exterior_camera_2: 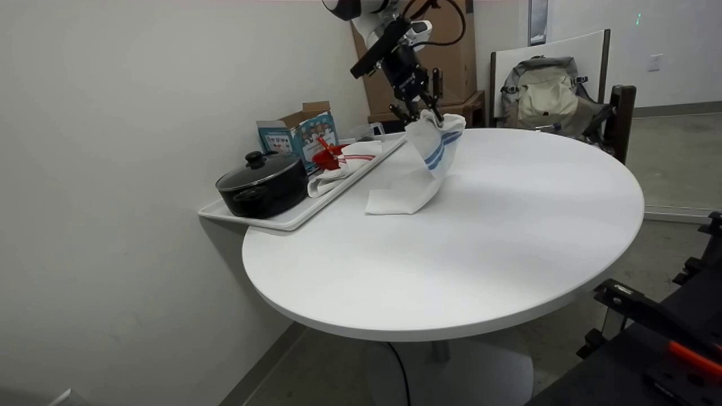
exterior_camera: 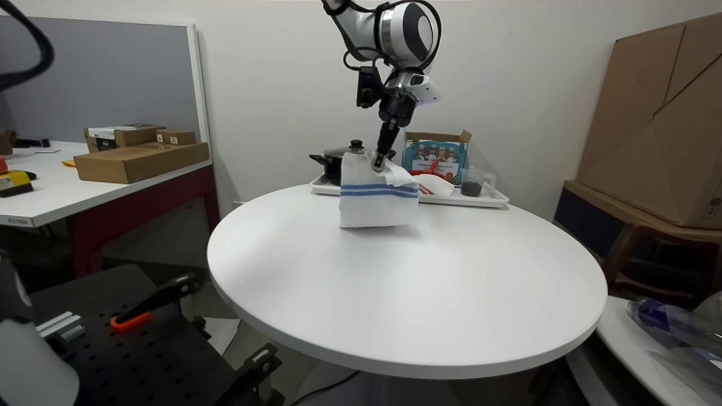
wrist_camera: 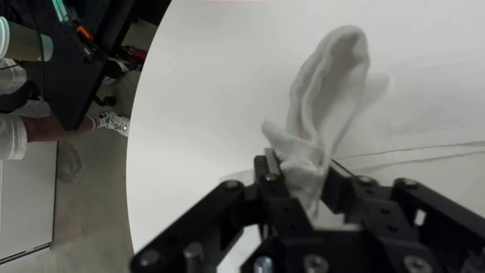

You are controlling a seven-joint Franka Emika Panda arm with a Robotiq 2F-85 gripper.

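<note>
A white towel with blue stripes (exterior_camera: pixel 379 204) hangs from my gripper (exterior_camera: pixel 377 162) over the far part of the round table. In the second exterior view the towel (exterior_camera_2: pixel 425 145) droops from the fingertips, and its lower end spreads onto the tabletop. The wrist view shows a bunched fold of white cloth (wrist_camera: pixel 334 86) pinched between the fingers of my gripper and sticking up past them. Part of the fingers is hidden by the cloth.
Behind the towel, a white tray (exterior_camera_2: pixel 308 215) holds a lidded black pot (exterior_camera_2: pixel 262 184), a red bowl (exterior_camera_2: pixel 328 158), a red-striped cloth (exterior_camera_2: pixel 362 150), a blue box (exterior_camera_2: pixel 315 132) and a clear jug (exterior_camera: pixel 478 182). The front and right of the white table (exterior_camera: pixel 440 291) are bare.
</note>
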